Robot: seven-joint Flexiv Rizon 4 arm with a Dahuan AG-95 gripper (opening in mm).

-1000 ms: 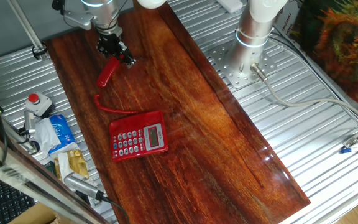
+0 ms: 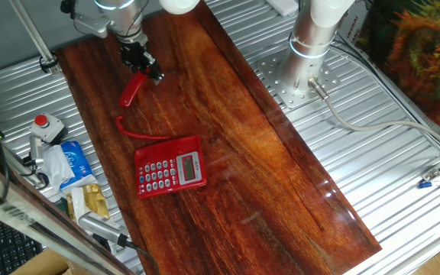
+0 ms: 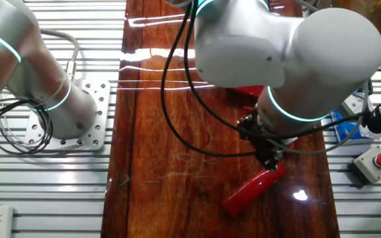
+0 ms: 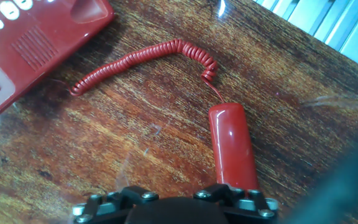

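A red telephone base [image 2: 170,168] with grey keys and a small display lies on the dark wooden board. Its handset [image 2: 132,90] is off the base, lying toward the far end, and a coiled red cord [image 4: 142,57] runs from it toward the base. My gripper [image 2: 152,72] is over the handset's far end. In the wrist view the finger linkages stand wide apart, so the gripper looks open; the handset [image 4: 234,146] reaches under its right-hand side. The fingertips themselves are hidden there. From the other side, the handset [image 3: 253,190] shows beside the gripper [image 3: 270,157].
The wooden board [image 2: 258,191] is clear to the right of and in front of the phone. An emergency-stop box [image 2: 47,127] and a blue packet [image 2: 73,164] sit off its left edge. My own arm's metal column [image 2: 309,57] stands at the right. Black cables [image 3: 166,99] hang around the arm.
Since about a second ago, the arm and gripper have shifted very slightly. Handset, cord and phone base look unmoved.
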